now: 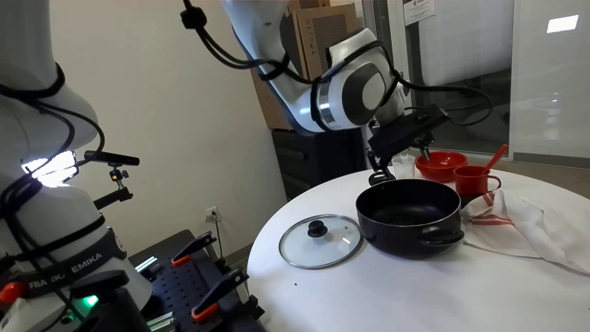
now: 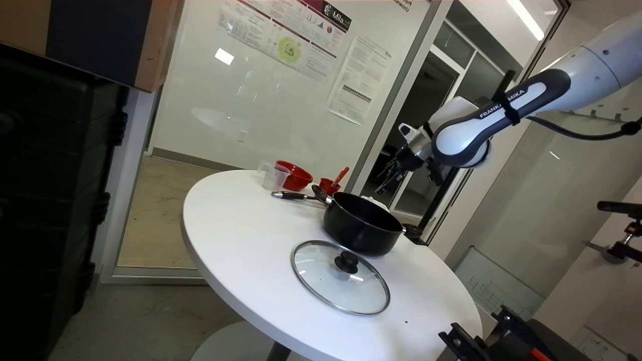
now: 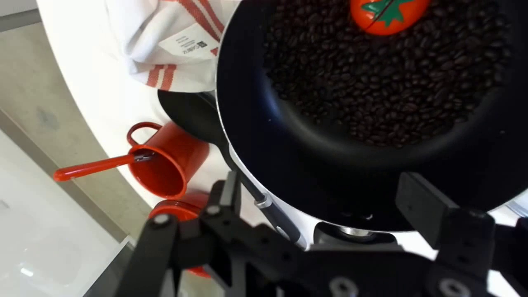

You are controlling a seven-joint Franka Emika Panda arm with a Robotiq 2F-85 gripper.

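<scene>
My gripper is open, with nothing held between its spread fingers. It hangs above the rim on the far side of the black pot (image 1: 398, 238), over a side handle (image 3: 351, 235). In the wrist view, dark beans (image 3: 396, 99) cover much of the pot's bottom, and a red tomato-like thing with a green star-shaped top (image 3: 391, 15) lies on them, cut by the frame's edge. The pot's glass lid (image 1: 301, 243), with a black knob, rests flat on the table beside the pot.
Beside the pot lie a white cloth with red stripes (image 1: 520, 227) and a black utensil (image 3: 193, 116). A red mug (image 1: 470, 181) holding a red-handled utensil, a red bowl (image 1: 439, 167) and a clear cup (image 1: 404, 168) stand behind. The table's front is bare.
</scene>
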